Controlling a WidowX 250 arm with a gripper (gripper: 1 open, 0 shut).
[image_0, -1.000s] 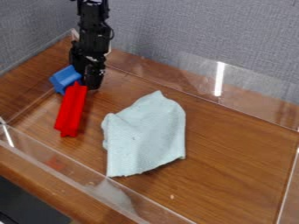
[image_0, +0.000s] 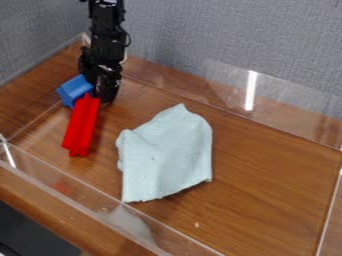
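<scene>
My black gripper (image_0: 104, 78) reaches down from the top at the back left, just above and behind a blue block (image_0: 74, 90). A long red block (image_0: 82, 126) lies below the blue one, its upper end close to it or touching. A pale, crumpled cloth (image_0: 164, 155) lies to the right of the red block. The gripper's fingertips are dark and small, so their spacing is hard to make out; nothing is clearly held between them.
The wooden table (image_0: 261, 170) is bare across its right half and along the back. Its raised edges run along the left and front.
My gripper has shifted very slightly at the back left. The blocks and the cloth look unmoved.
</scene>
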